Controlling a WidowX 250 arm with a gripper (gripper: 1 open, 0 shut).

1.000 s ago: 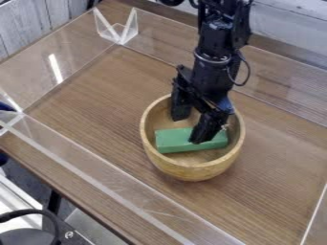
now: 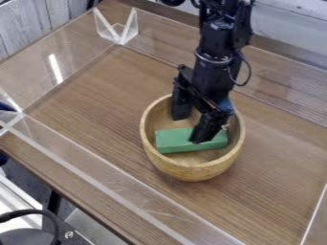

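A wooden bowl (image 2: 192, 165) sits on the wooden table near the centre, with a green block (image 2: 174, 140) lying inside it. The black gripper (image 2: 192, 121) reaches down from the top of the view into the bowl, open, its dark fingers over and beside the block's upper right part. A small blue item shows at the bowl's back right, partly hidden behind the arm.
A clear folded plastic item (image 2: 115, 27) stands at the back left. A black cable and device (image 2: 29, 230) lie at the bottom left corner. The table around the bowl is mostly clear.
The gripper has shifted very slightly within the bowl; the bowl and green block look essentially unmoved.
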